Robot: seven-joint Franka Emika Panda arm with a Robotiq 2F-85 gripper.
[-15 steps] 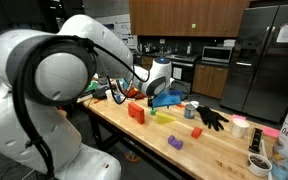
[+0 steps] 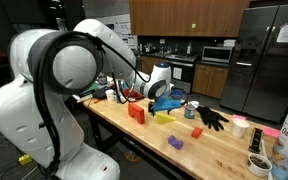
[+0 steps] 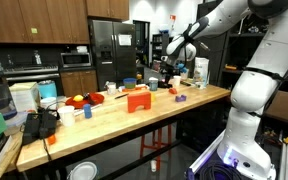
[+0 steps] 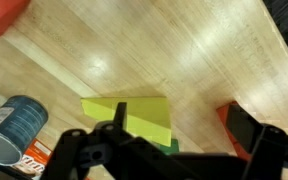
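My gripper is open in the wrist view, its two dark fingers far apart with nothing held between them. A yellow block (image 4: 134,113) lies on the wooden table beyond the left finger, which covers part of it. Something small and green (image 4: 171,147) shows beside the yellow block's lower end. Partly behind the right finger is a red block (image 4: 227,116). From the first exterior view, the gripper hangs above the table close to the yellow block (image 2: 165,117). A purple block (image 2: 175,142) lies nearer the table's front edge.
A grey-blue can (image 4: 16,122) stands at the wrist view's left, beside an orange packet (image 4: 34,157). Black gloves (image 2: 212,117) and a white cup (image 2: 240,128) lie farther right. A red box (image 3: 139,101) stands on the table. Bare wood separates several objects.
The arm has changed pose over the last second, its upper links shifting and the gripper moving slightly in the first exterior view. The table objects appear unmoved.
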